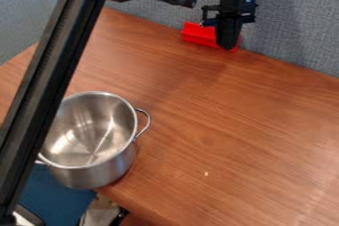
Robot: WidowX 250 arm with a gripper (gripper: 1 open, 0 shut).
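My black gripper (227,34) hangs at the back of the wooden table, against the grey wall, pointing down. A flat red object (199,34) lies at the table's back edge, directly behind and left of the fingers, which overlap it in the view. The fingers look close together; whether anything is between them is hard to tell at this size.
A steel pot (99,161) with side handles stands at the lower left, partly behind the black arm link, near a blue surface (59,200). The middle and right of the wooden table (232,141) are clear. The grey wall (298,27) bounds the back.
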